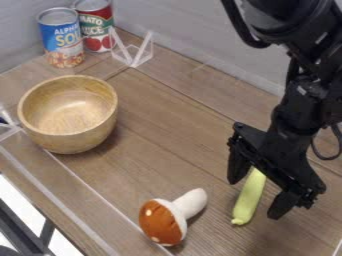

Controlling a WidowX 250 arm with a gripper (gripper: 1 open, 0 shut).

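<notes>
My black gripper (257,189) stands open at the right, low over a pale green long object (246,206), whose upper end lies between or behind the fingers; whether they touch it is unclear. An orange-capped mushroom (164,221) with a white stem lies on the wooden table (160,140) to the left of the gripper.
A wooden bowl (68,113) sits at the left. Two cans, an Alpha soup can (63,38) and a tomato can (98,25), stand at the back left beside a clear angular object. The middle of the table is clear.
</notes>
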